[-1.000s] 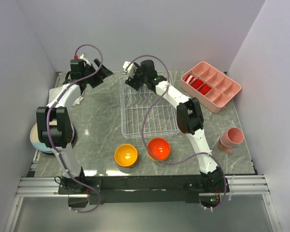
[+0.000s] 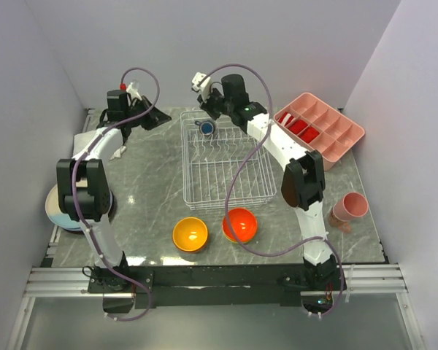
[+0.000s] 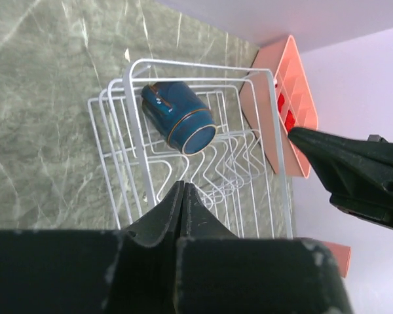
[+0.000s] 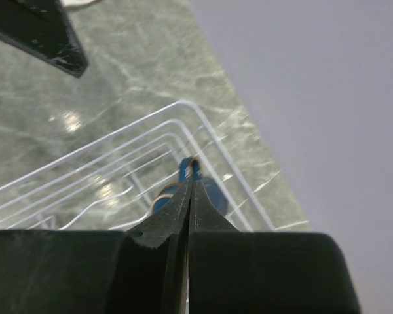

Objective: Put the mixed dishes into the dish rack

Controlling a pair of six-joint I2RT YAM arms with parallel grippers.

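A blue mug [image 2: 206, 128] lies on its side in the back left of the white wire dish rack [image 2: 226, 198], its handle up, as the left wrist view [image 3: 183, 121] shows. My right gripper [image 2: 212, 109] is shut and empty, above the rack's back edge over the mug. My left gripper [image 2: 160, 118] is shut and empty, left of the rack at the back. A yellow bowl [image 2: 190, 233] and a red bowl [image 2: 239, 219] sit in front of the rack. Plates [image 2: 58, 208] lie at left under my arm; pink cups [image 2: 350, 205] stand at right.
A pink divided container [image 2: 328, 131] with red pieces stands right of the rack, near the right arm. Walls border the back and sides. Bare counter [image 2: 146, 189] shows left of the rack.
My right gripper has risen and moved right and back, uncovering the mug. Its fingers closed but missed the blue mug in the dish rack. The left gripper has shifted slightly right.
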